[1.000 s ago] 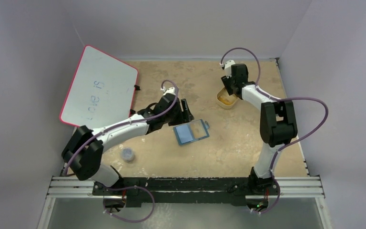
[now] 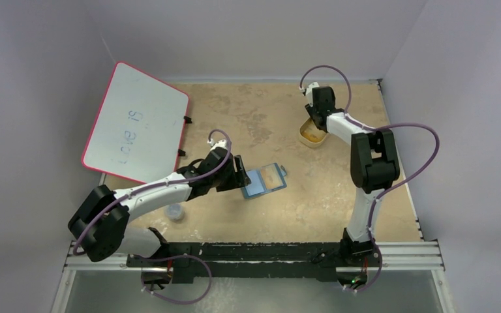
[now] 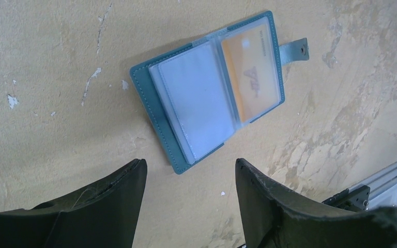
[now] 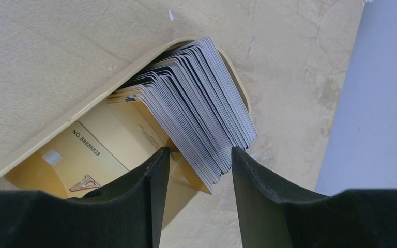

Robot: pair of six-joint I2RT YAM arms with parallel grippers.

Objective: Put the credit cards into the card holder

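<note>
The blue card holder point(image 3: 196, 98) lies open on the table, one card visible in its right sleeve in the left wrist view. My left gripper is open beside it, nothing between its fingers. An oval beige box point(image 4: 82, 108) at the back right holds a stack of cards point(image 4: 196, 103) and loose gold cards point(image 4: 98, 155). My right gripper is over the box, part open, its fingertips at the lower part of the stack; whether either touches a card is unclear.
A whiteboard point(image 2: 134, 120) lies at the back left, with a small round clear object point(image 2: 175, 211) below it. Bare table surrounds the holder. Walls border the left, back and right.
My left gripper has moved down and to the left, now covering part of the holder's left edge in the top view. The right arm has shifted slightly left over the box.
</note>
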